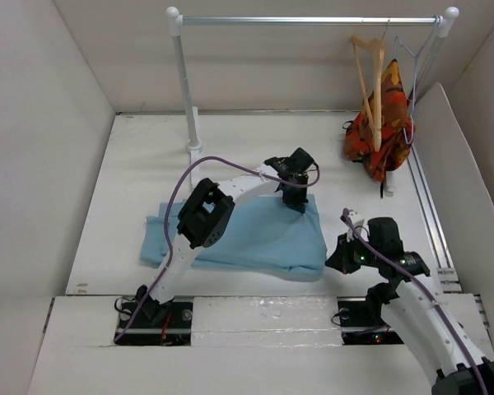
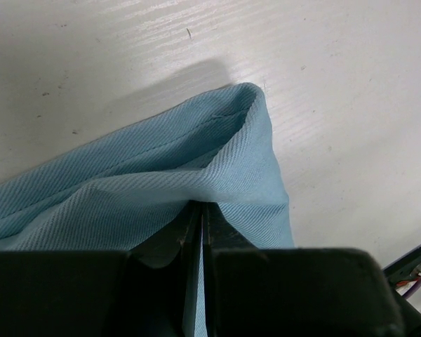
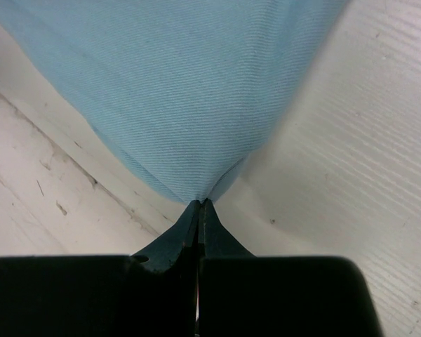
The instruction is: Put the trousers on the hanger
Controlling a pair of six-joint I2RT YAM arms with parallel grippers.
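Light blue trousers [image 1: 259,234] lie folded across the table. At their near right corner, my right gripper [image 1: 329,265] is shut on the cloth; in the right wrist view the fabric [image 3: 189,126] narrows to the fingertips of that gripper. At the far right edge my left gripper [image 1: 300,206] is shut. In the left wrist view, the closed tips of that gripper meet a raised fold of the trousers [image 2: 231,165], and no cloth shows clearly between them. A wooden hanger [image 1: 377,99] hangs from the rail [image 1: 305,20] at the right.
Beside the wooden hanger hang an orange patterned garment [image 1: 389,115] and a light blue hanger [image 1: 413,82]. The rack's left post [image 1: 186,90] stands behind the trousers. Bare table [image 1: 263,136] lies beyond them.
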